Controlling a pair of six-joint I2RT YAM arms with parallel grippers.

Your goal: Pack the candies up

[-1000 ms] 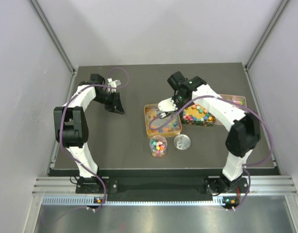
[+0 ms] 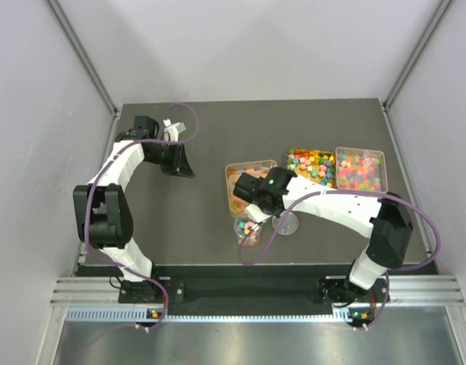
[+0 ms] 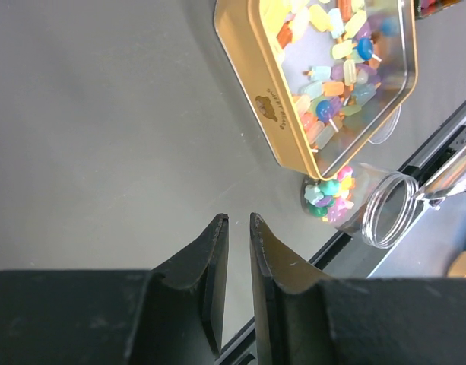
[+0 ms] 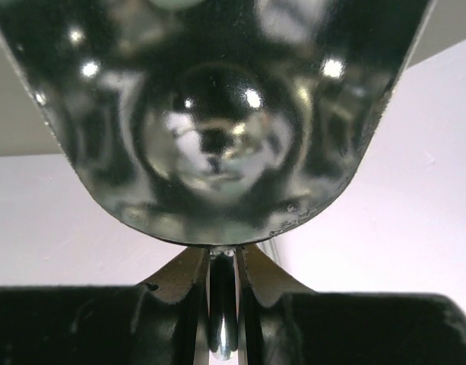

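Observation:
My right gripper is shut on a shiny metal scoop (image 4: pixel 217 152), which fills the right wrist view. From above, this gripper is over the clear jar (image 3: pixel 373 213), which has colourful candies (image 3: pixel 329 194) inside; the scoop's contents are hard to tell. An orange-rimmed tray (image 3: pixel 271 114) of pastel candies stands behind the jar. My left gripper hangs at the left over bare table, its two fingertips a small gap apart with nothing visible between them.
A tray of bright candies (image 2: pixel 309 160) and a pink-rimmed tray (image 2: pixel 360 169) stand at the back right. A round lid (image 2: pixel 287 225) lies beside the jar. The left part of the table (image 2: pixel 172 228) is clear.
My right arm has swung toward the front, from above the trays to over the jar, the scoop with it. The left arm has shifted slightly.

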